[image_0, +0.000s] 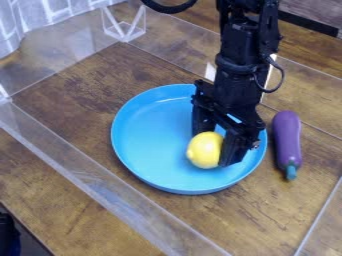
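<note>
A round blue plate (147, 145) lies on the wooden table, and a yellow object (205, 151) rests on its right part. The black gripper (222, 138) is low over the plate, shut on the yellow object, whose right side is partly hidden by the fingers. A purple eggplant-like object (286, 142) with a teal tip lies just right of the plate.
A light object stands behind the arm, partly hidden. Clear plastic walls run along the left and at the top left. The wooden table (94, 80) is bare at the upper left and along the bottom.
</note>
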